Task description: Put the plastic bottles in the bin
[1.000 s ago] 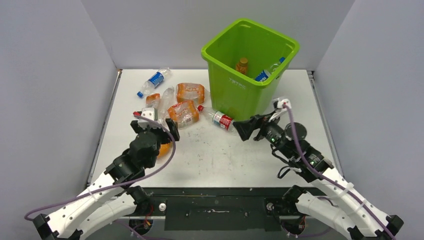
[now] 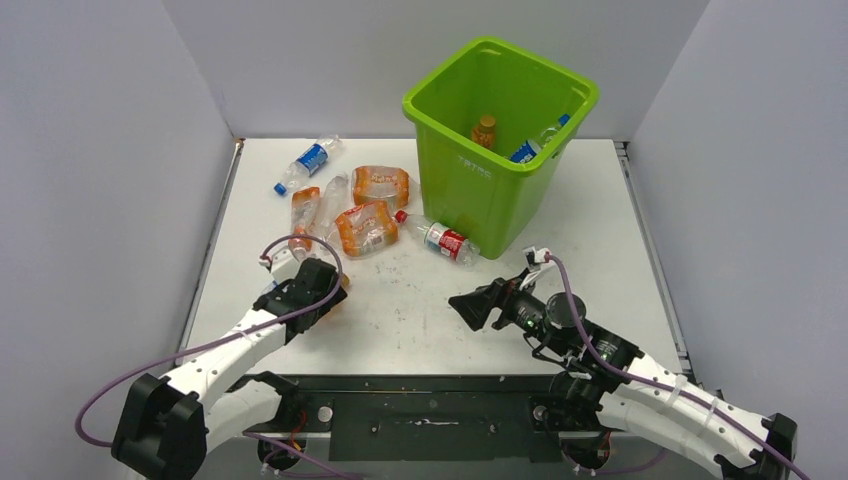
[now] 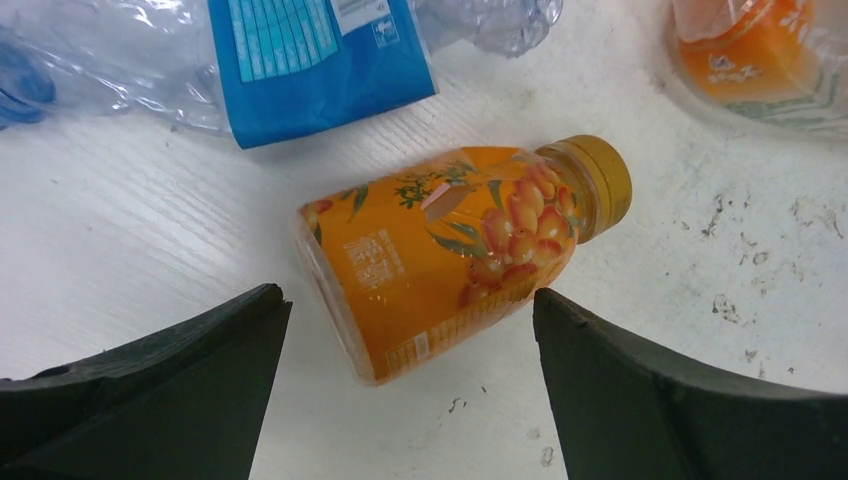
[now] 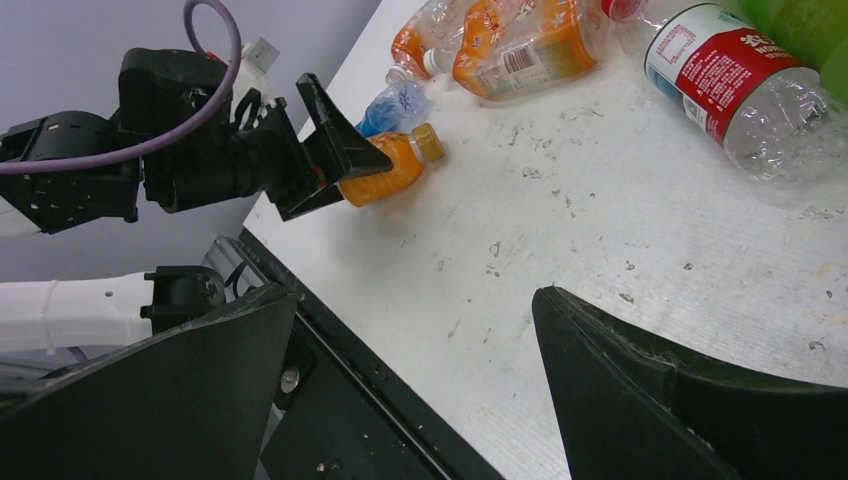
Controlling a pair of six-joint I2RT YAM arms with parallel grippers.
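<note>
An orange-labelled bottle [image 3: 440, 250] with a gold cap lies on the table, between the spread fingers of my left gripper in the left wrist view; white table shows between it and each finger's side. From above, the left arm mostly covers it. Just beyond lies a blue-labelled bottle [image 3: 320, 60]. My right gripper [image 2: 468, 312] hangs open and empty over the table's right half. The green bin [image 2: 470, 190] stands at the back, holding an orange bottle [image 2: 484, 131] and a blue-labelled one [image 2: 535, 143]. A red-labelled bottle [image 2: 440, 239] lies against its base.
Several crumpled clear bottles with orange labels lie left of the bin. Another blue-labelled bottle [image 2: 308, 166] rests at the back left. The front middle of the table [image 2: 410, 320] is bare.
The left gripper has turned and come down over the orange-labelled bottle, hiding it from above. My right gripper has drawn back from the bin toward the front.
</note>
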